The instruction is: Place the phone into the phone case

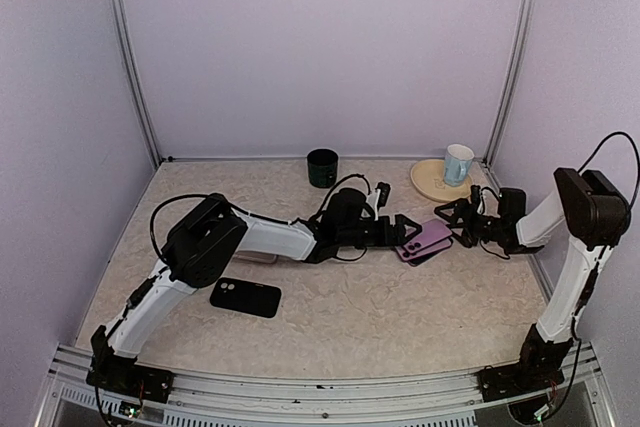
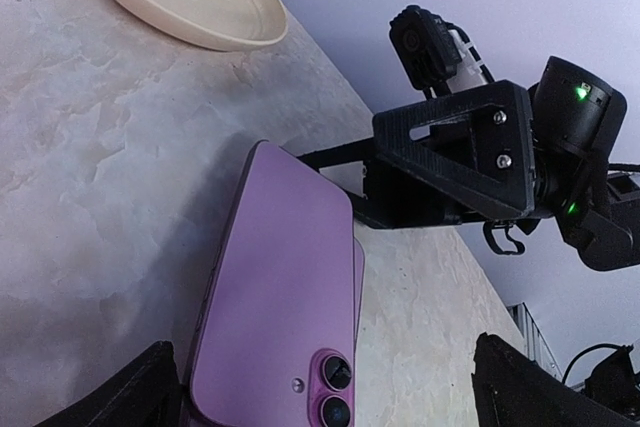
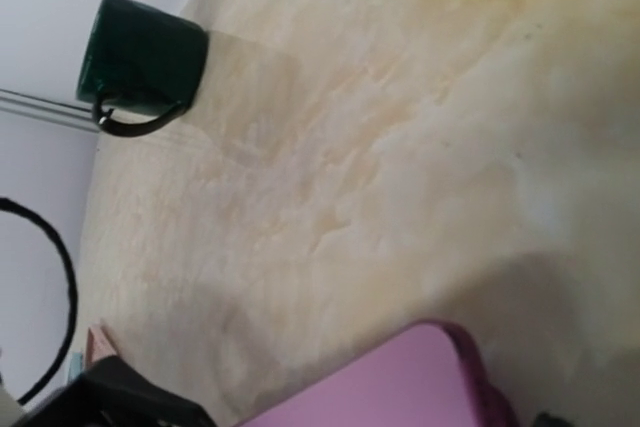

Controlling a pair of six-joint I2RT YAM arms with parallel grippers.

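Note:
The purple phone (image 1: pixel 424 239), camera lenses facing up, rests near the right side of the table. A second purple edge (image 2: pixel 358 272) shows along its right side in the left wrist view; whether that is a case I cannot tell. My left gripper (image 1: pixel 405 231) is open at the camera end, with its fingers (image 2: pixel 150 387) on either side of the phone. At the far end, my right gripper (image 1: pixel 457 223) has its fingers apart close to the phone's corner (image 3: pixel 400 382). Contact there cannot be made out.
A black phone-shaped piece (image 1: pixel 245 297) lies at front left. Behind the phone are a tan plate (image 1: pixel 428 183) with a blue cup (image 1: pixel 458 164) and a dark green mug (image 1: pixel 322 168). A pinkish item (image 1: pixel 262 257) is partly under the left arm. The front middle is free.

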